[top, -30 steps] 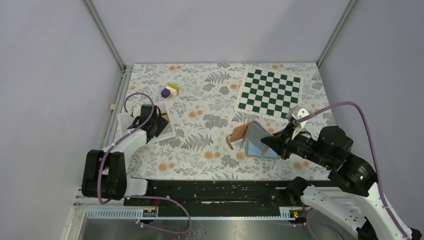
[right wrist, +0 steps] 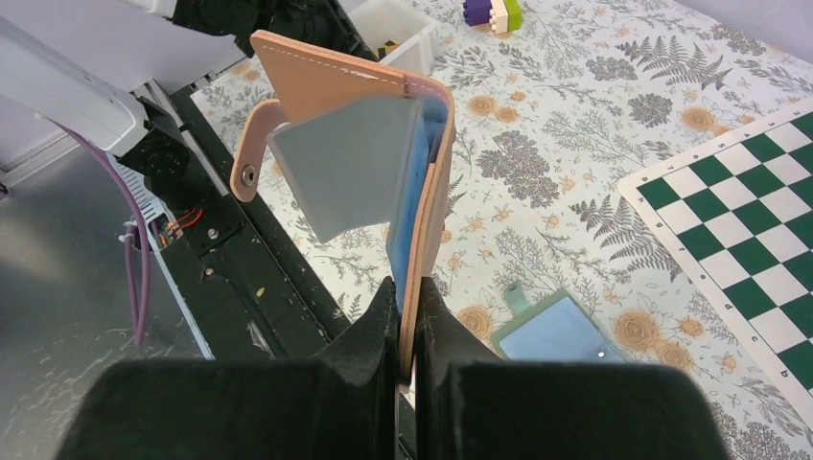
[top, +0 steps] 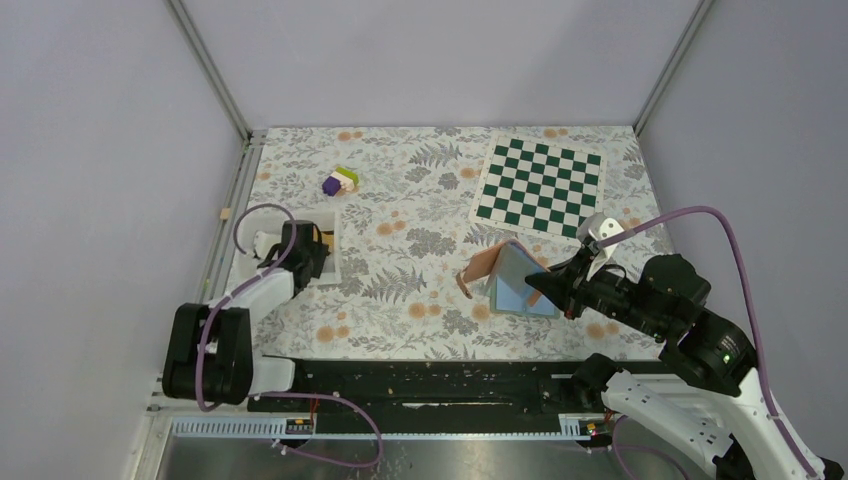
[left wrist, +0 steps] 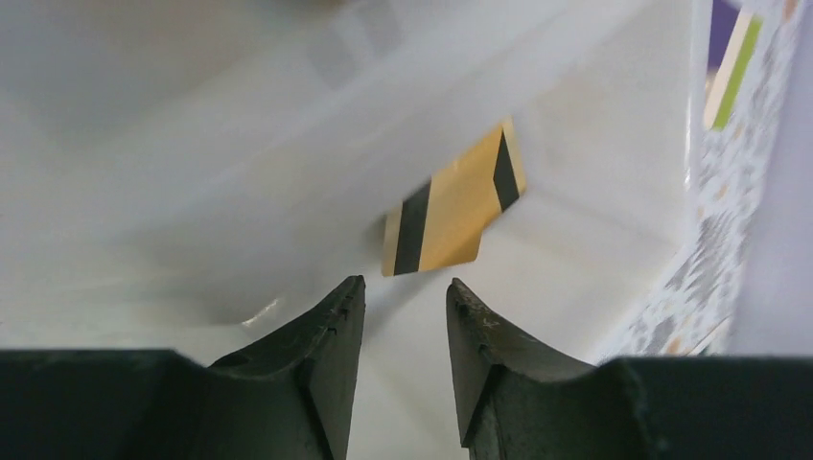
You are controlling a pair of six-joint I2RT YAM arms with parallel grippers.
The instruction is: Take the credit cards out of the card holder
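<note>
The tan card holder, with its clear sleeve and snap strap hanging loose, is held up off the table by my right gripper, which is shut on its edge. Over at the left, a white box stands under my left gripper. That gripper is open, its two fingertips apart with nothing between them. Beyond them in the left wrist view, a gold card-like piece with black bands rests against the inside of the box. I cannot tell whether any cards are inside the holder.
A blue-grey flat case lies on the table below the right gripper. A green-and-white checkered board is at the back right, and a small block of coloured pieces lies behind the box. The middle of the table is clear.
The white box has shifted left and sits straighter. My left arm moved a little toward the front. The right gripper and holder have hardly moved.
</note>
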